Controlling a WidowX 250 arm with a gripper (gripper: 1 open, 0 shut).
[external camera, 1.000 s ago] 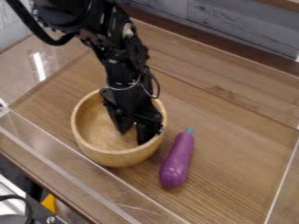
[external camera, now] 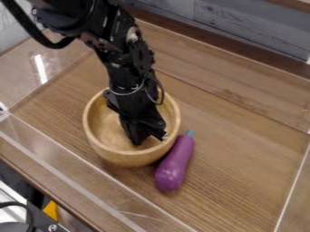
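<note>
My black gripper (external camera: pixel 147 129) reaches down from the top left into a tan wooden bowl (external camera: pixel 101 139), its fingertips low inside the bowl. It looks shut; whether anything is between the fingers is not visible, and nothing else shows in the bowl. A purple toy eggplant (external camera: pixel 175 164) with a teal tip lies just right of the bowl, close against its rim.
The wooden table (external camera: pixel 242 154) is clear to the right and behind. A pale wall (external camera: pixel 230 32) runs along the back. At the lower left edge, white and yellow items and a cable show beyond the table.
The bowl is a little further right and higher in view than about a second ago. The eggplant has shifted up and left from where it lay a second ago.
</note>
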